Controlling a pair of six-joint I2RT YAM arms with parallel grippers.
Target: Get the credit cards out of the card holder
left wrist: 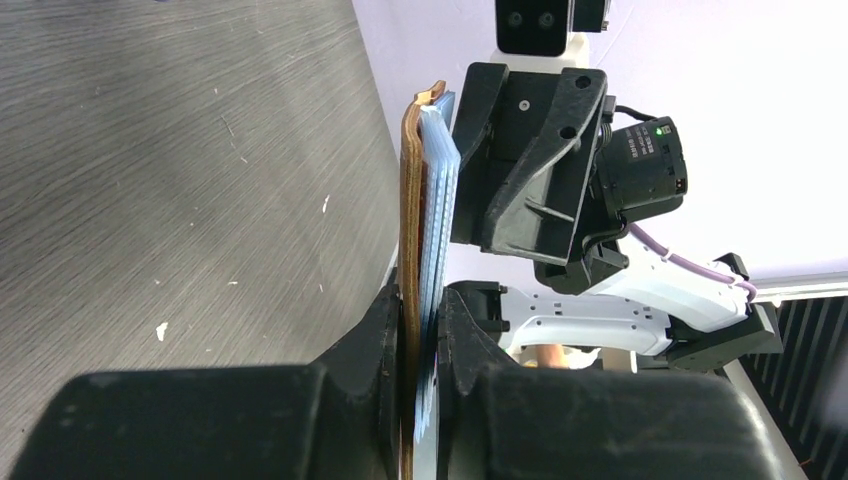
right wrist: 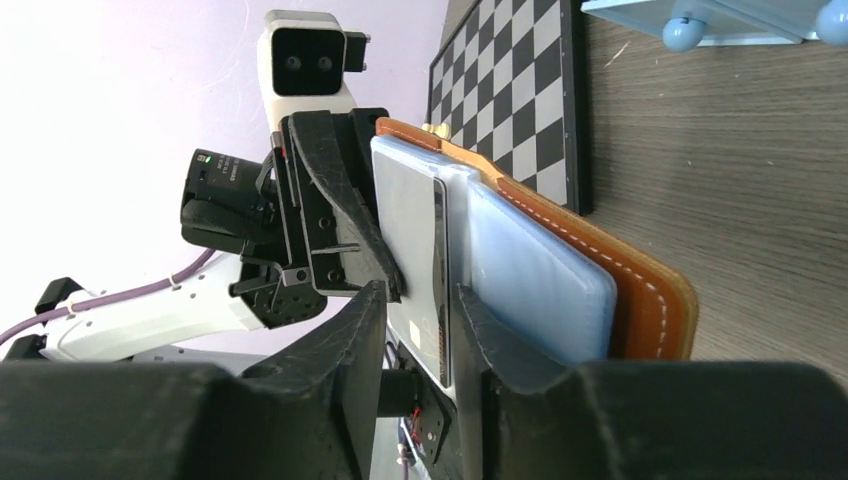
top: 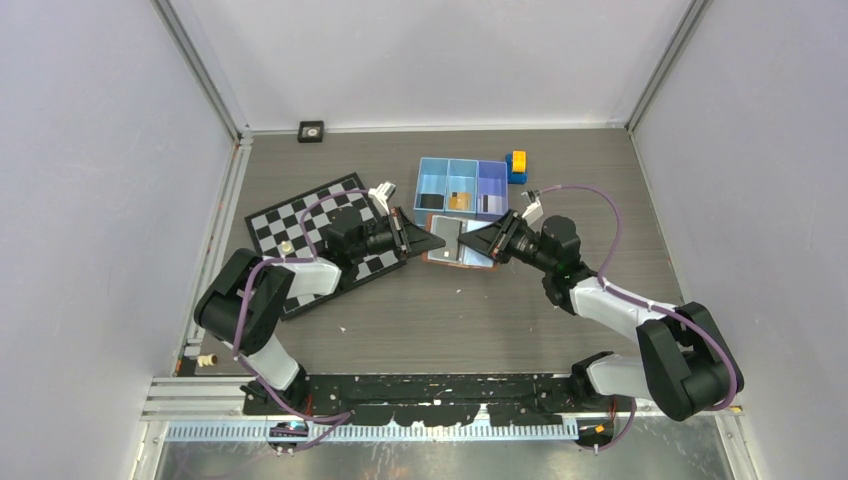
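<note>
The tan leather card holder (left wrist: pixel 410 180), with light blue sleeves (right wrist: pixel 540 280), is held up between both grippers over the table. In the left wrist view my left gripper has its fingers on either side of the holder, seen edge-on. In the right wrist view a silvery card or panel (right wrist: pixel 410 230) faces out at the holder's far part. My right gripper has its fingertips at that panel's dark edge; whether they grip it is unclear.
A blue three-compartment tray (top: pixel 432 175), with cards inside, lies just behind. A checkerboard (top: pixel 275 225) lies under the left arm. A yellow-and-blue object (top: pixel 519 160) sits at the back right. The front middle table is clear.
</note>
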